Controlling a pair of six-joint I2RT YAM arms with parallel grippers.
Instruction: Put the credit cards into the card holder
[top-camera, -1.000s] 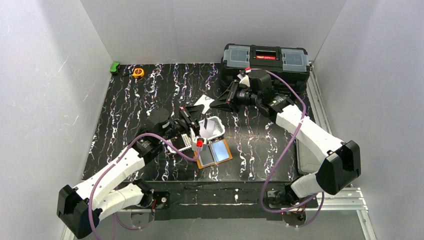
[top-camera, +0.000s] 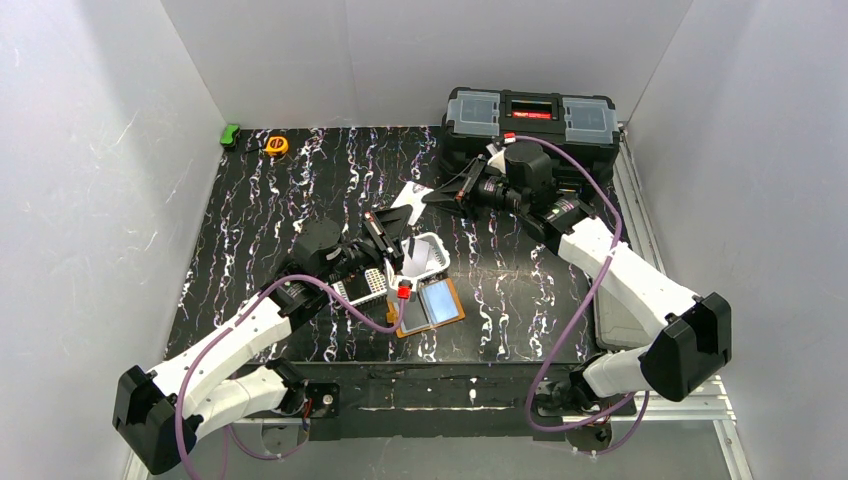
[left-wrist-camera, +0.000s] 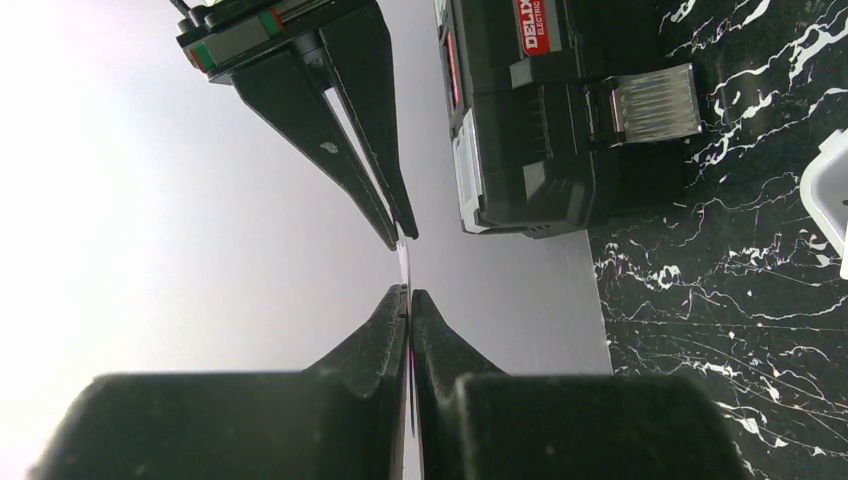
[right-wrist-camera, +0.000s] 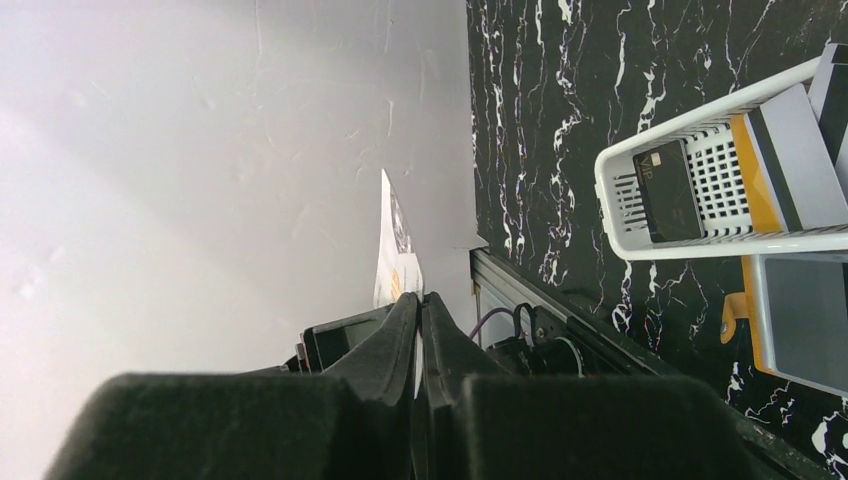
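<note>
A white card (top-camera: 412, 198) is raised above the table between both grippers, seen edge-on in the left wrist view. My left gripper is shut on its lower part. My right gripper has its tips close together at the card's other end; whether they grip it is hard to tell. Below, a white basket (right-wrist-camera: 630, 145) holds a black VIP card (right-wrist-camera: 668, 195) and other cards (right-wrist-camera: 795, 160). The open card holder (top-camera: 440, 302) lies in front of the basket, its right pocket pale blue.
A large black toolbox (top-camera: 530, 135) stands at the back right. A tape measure (top-camera: 277, 146) and a green object (top-camera: 230, 135) lie at the back left. The table around the middle is mostly clear.
My right arm has shifted slightly, its wrist and elbow moving a little right and down in the top view. The card is slightly more upright; the left arm has barely moved.
</note>
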